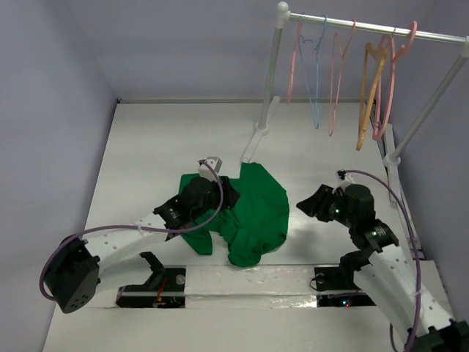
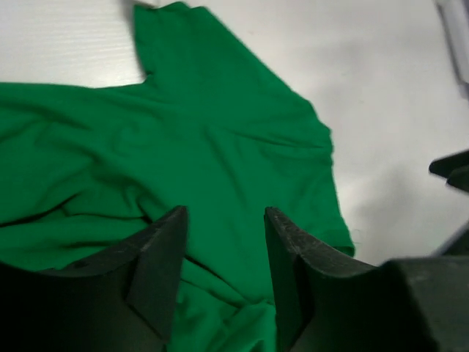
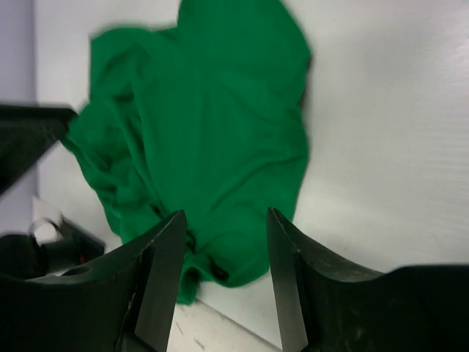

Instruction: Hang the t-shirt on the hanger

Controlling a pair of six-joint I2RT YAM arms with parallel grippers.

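The green t-shirt [image 1: 256, 202] lies crumpled on the white table, its folds bunched toward the front edge. Over its left half hovers my left gripper [image 1: 231, 196]; in the left wrist view its fingers [image 2: 167, 246] stand apart, with cloth visible below and between them. To the right of the shirt, above bare table, is my right gripper [image 1: 306, 207]. Its fingers [image 3: 167, 246] are parted too, and nothing is held there. Several hangers hang from the rail, among them a blue one [image 1: 317, 81], pink ones [image 1: 337, 81] and an orange one [image 1: 370, 95].
A metal rail [image 1: 359, 26] on white posts spans the back right, one foot [image 1: 258, 136] resting just behind the shirt. Bare table [image 1: 168, 139] lies behind and left of the shirt. Walls close in the sides.
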